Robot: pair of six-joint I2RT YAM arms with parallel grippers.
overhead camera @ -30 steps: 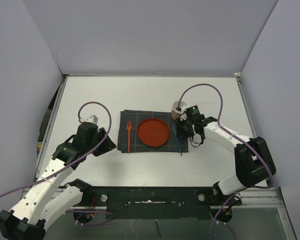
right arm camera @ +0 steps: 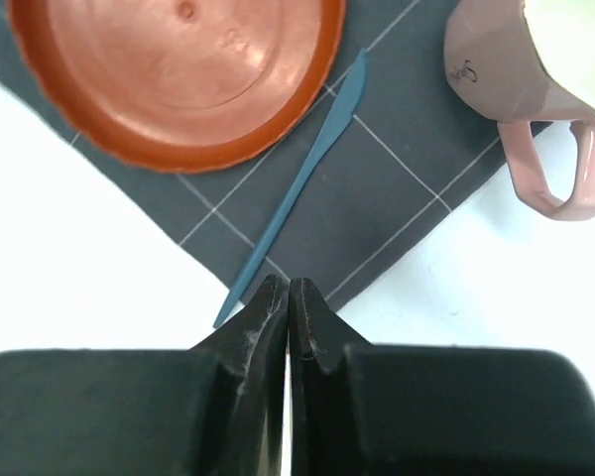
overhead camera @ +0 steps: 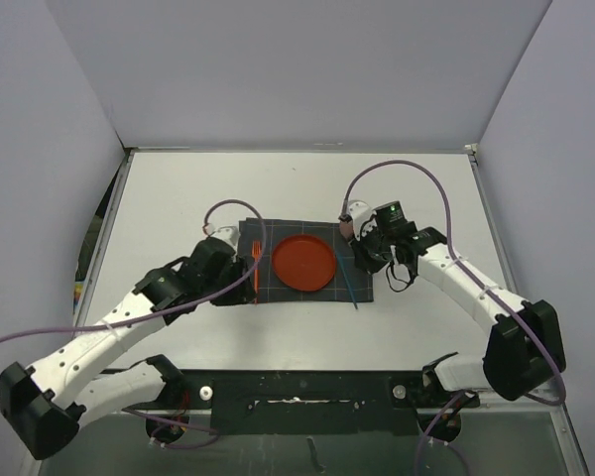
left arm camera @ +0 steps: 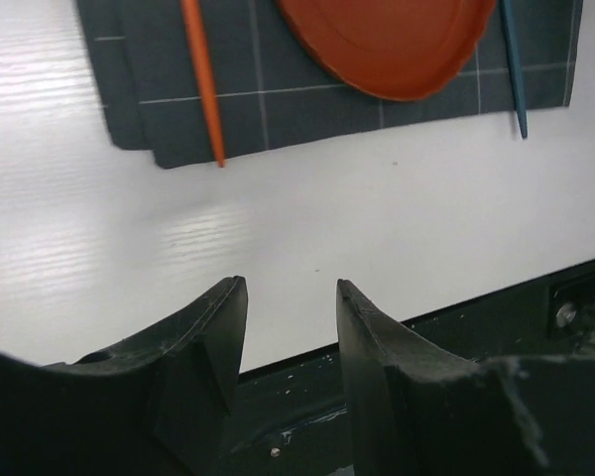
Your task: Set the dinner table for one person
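On a dark grey placemat [overhead camera: 297, 228] lies a red plate [overhead camera: 303, 263], with an orange fork [left arm camera: 204, 84] to its left and a blue knife [right arm camera: 302, 178] to its right. A pink mug [right arm camera: 486, 69] stands at the mat's right. My left gripper hangs open over the mat's left part and front edge, nothing between its fingers. My right gripper is shut with nothing in it, above the area of the knife and mug.
The white table [overhead camera: 178, 188] is clear at the back, left and front. Walls bound both sides; a dark strip runs along the front edge.
My left arm has moved right, towards the fork. My right arm has shifted slightly right and toward the front; the mat's items look nearly unchanged.
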